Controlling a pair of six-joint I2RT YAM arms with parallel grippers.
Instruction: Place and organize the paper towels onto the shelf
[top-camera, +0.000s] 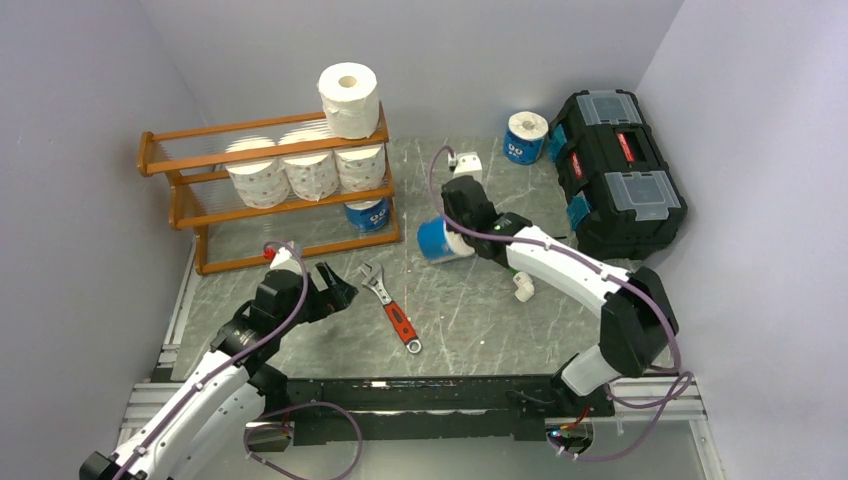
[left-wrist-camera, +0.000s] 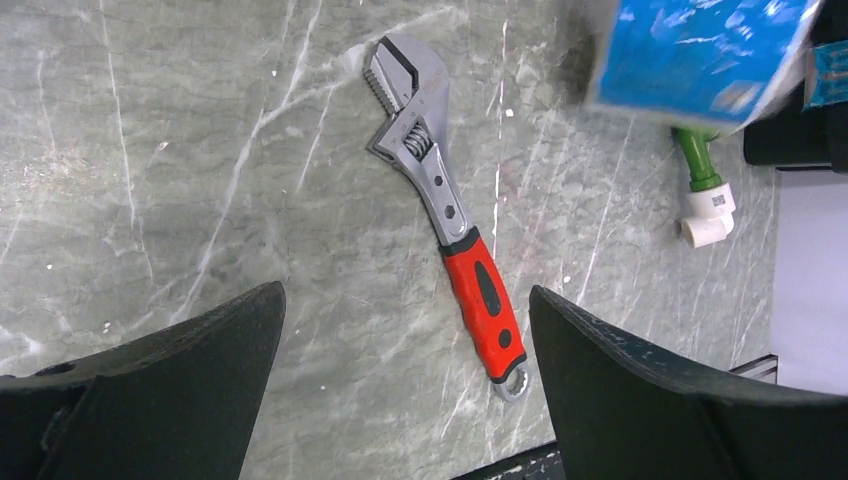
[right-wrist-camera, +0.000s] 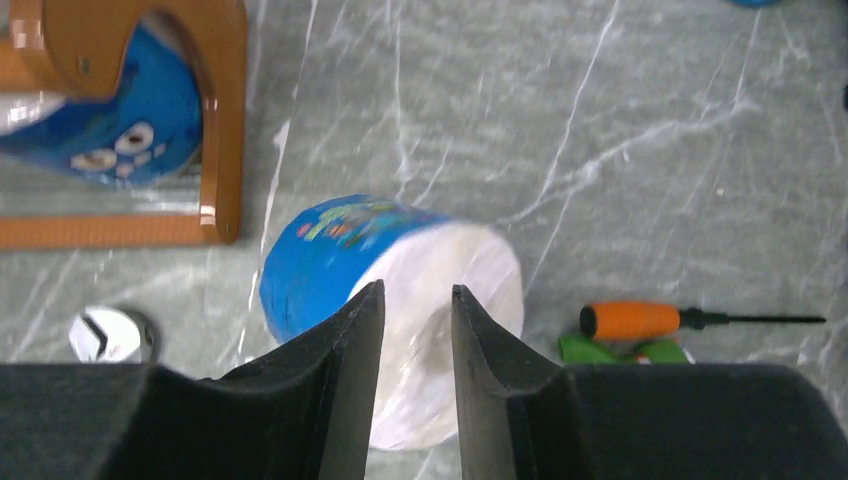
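A blue-wrapped paper towel roll (top-camera: 436, 240) is held by my right gripper, which is shut on its white end over the middle of the table. In the left wrist view the same blue roll (left-wrist-camera: 700, 60) shows blurred at the upper right. The wooden shelf (top-camera: 290, 155) stands at the left with one white roll (top-camera: 349, 100) on top, several white rolls (top-camera: 312, 175) on its middle level and a blue roll (top-camera: 367, 214) on the bottom level. My left gripper is open and empty, near the shelf's front. Another blue roll (top-camera: 525, 138) stands upright at the back.
An adjustable wrench (top-camera: 392, 308) with a red handle lies in front of the shelf. A green and white tool (left-wrist-camera: 705, 190) and an orange screwdriver (right-wrist-camera: 640, 320) lie on the right. A black toolbox (top-camera: 620, 170) fills the back right. The bottom shelf level has room at its left.
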